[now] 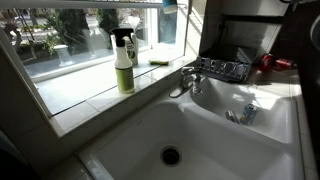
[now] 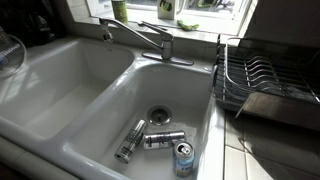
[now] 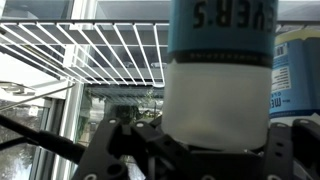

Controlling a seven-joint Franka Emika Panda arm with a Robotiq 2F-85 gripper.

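A bottle (image 3: 217, 105) with a white lower part and a dark blue label fills the upper middle of the wrist view. My gripper is shut on it, with the black fingers showing along the bottom of that view. A second blue-labelled bottle (image 3: 296, 80) stands just to the right. In exterior view 1, a small blue piece (image 1: 170, 6) shows at the top edge above the window; I cannot tell for sure which bottle it belongs to. The gripper itself is not clear in either exterior view.
A white wire shelf (image 3: 85, 45) spans the wrist view's upper left. Green spray bottle (image 1: 123, 70) stands on the windowsill. Three cans lie or stand in the sink, among them a blue one (image 2: 184, 158). The dish rack (image 2: 262, 75) is beside the sink; the left basin (image 2: 70, 80) is empty.
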